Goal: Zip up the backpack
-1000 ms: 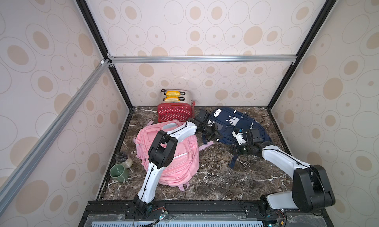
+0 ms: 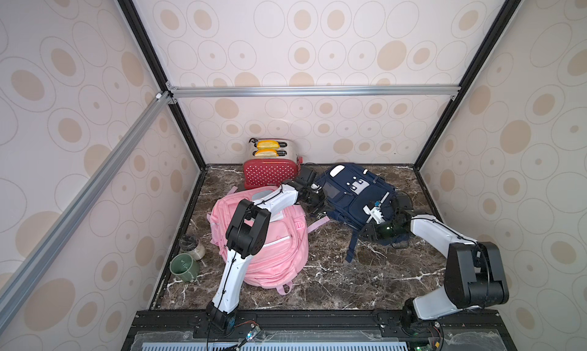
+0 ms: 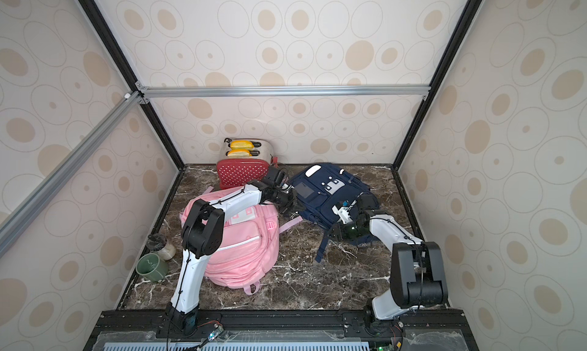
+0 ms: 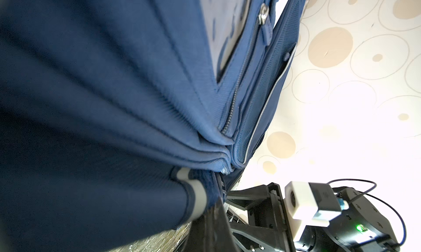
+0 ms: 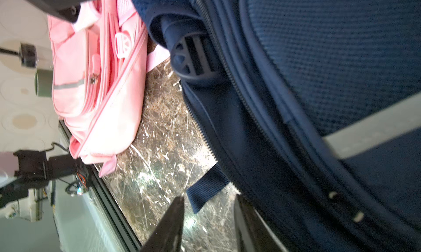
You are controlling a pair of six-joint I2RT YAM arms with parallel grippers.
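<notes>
The navy backpack (image 2: 351, 186) lies at the back right, with an open zipper track (image 5: 228, 72) running along its side in the right wrist view. My left gripper (image 2: 318, 201) is at its left end; its view is filled with folded navy cloth and a zipper pull (image 4: 264, 19). It looks shut, though what is between its fingers is hidden. My right gripper is at the backpack's near right side, fingers apart over the table beside the open zipper edge, with nothing clearly held.
A pink backpack (image 2: 269, 259) covers the left middle. A red dotted case (image 2: 272, 170) stands behind it, a green mug (image 2: 183, 266) and a jar (image 2: 190, 246) at the left edge. The near middle right table (image 2: 342, 280) is clear.
The navy backpack has shifted slightly left, with its dangling strap. My left gripper moved slightly left; the right arm shifted back from where it was a second ago.
</notes>
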